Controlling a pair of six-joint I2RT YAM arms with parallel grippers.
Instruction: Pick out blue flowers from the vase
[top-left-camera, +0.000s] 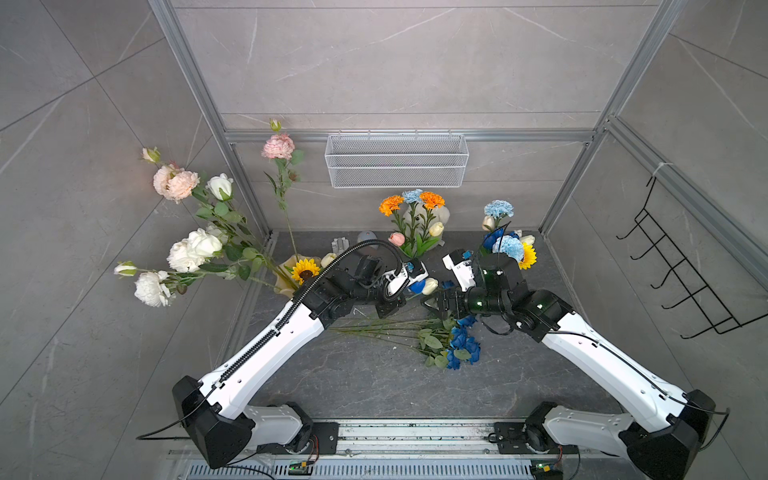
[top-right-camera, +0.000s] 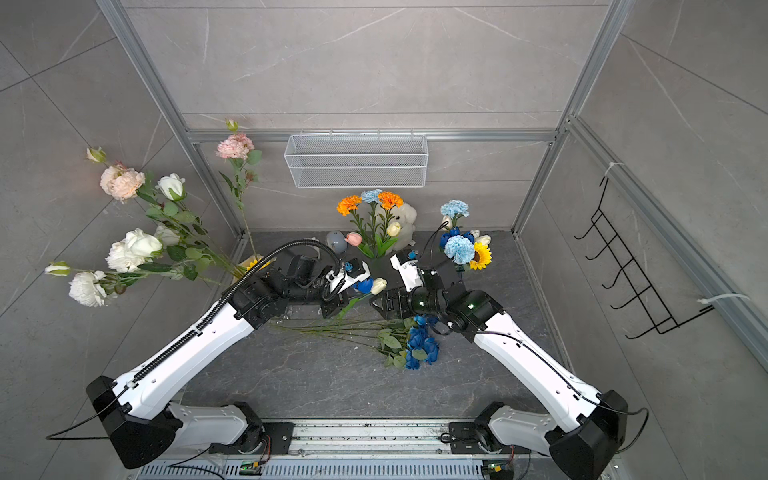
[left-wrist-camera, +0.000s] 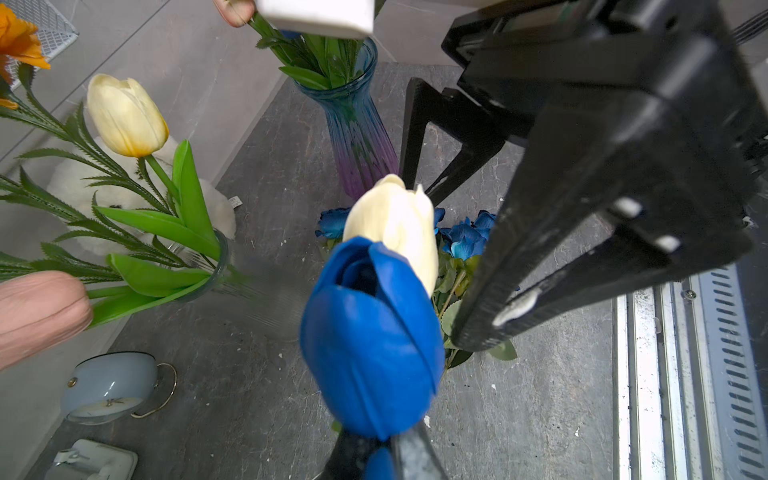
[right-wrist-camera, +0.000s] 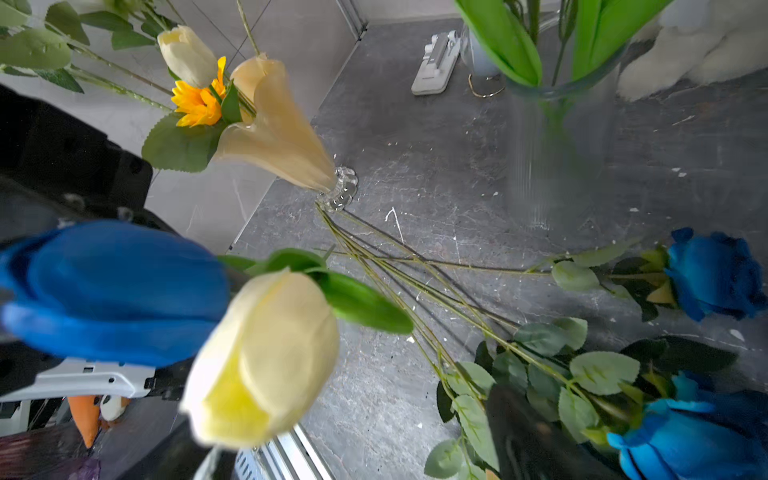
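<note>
A blue tulip (left-wrist-camera: 372, 344) and a white tulip (left-wrist-camera: 396, 220) stand close together above the tips of my left gripper, which is shut on the blue tulip. The stems between its fingers are hidden. My right gripper is open, facing the two blooms from the right. In the right wrist view, the white tulip (right-wrist-camera: 264, 360) is in front of that gripper, overlapping the blue tulip (right-wrist-camera: 120, 292). A blue-purple vase (left-wrist-camera: 352, 120) with flowers stands behind. Orange, light-blue and tulip flowers (top-left-camera: 412, 212) fill a clear vase (right-wrist-camera: 560, 160) at the back middle.
Long-stemmed blue roses (top-left-camera: 464, 344) lie below the grippers. A cream fluted vase (right-wrist-camera: 280, 128) with pale flowers and a sunflower (top-left-camera: 305, 269) is at the left. A white plush toy (top-right-camera: 404, 220) sits behind the clear vase. The front tabletop is bare.
</note>
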